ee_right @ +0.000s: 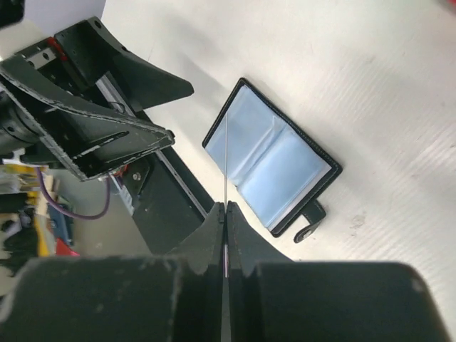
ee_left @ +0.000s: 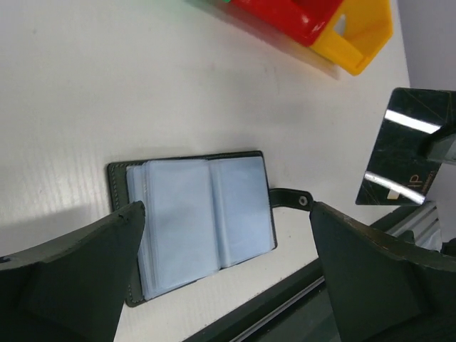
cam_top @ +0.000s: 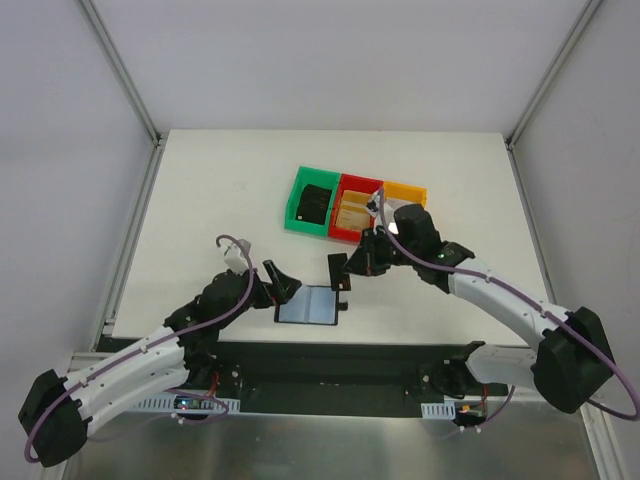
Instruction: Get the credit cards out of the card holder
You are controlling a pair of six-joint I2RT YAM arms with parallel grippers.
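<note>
The open card holder (cam_top: 307, 305), black with pale blue sleeves, lies on the table near the front edge; it also shows in the left wrist view (ee_left: 187, 221). My right gripper (cam_top: 361, 258) is shut on a black card (cam_top: 338, 271), lifted clear of the holder; in the right wrist view the card shows as a thin edge between the fingertips. The card's face shows in the left wrist view (ee_left: 395, 142). My left gripper (cam_top: 277, 276) stands open above the holder's left side, with nothing between its fingers.
Green (cam_top: 292, 210), red (cam_top: 345, 229) and yellow (cam_top: 420, 195) trays sit together at the back; the green holds black cards, the red tan ones. The table's left and right are clear.
</note>
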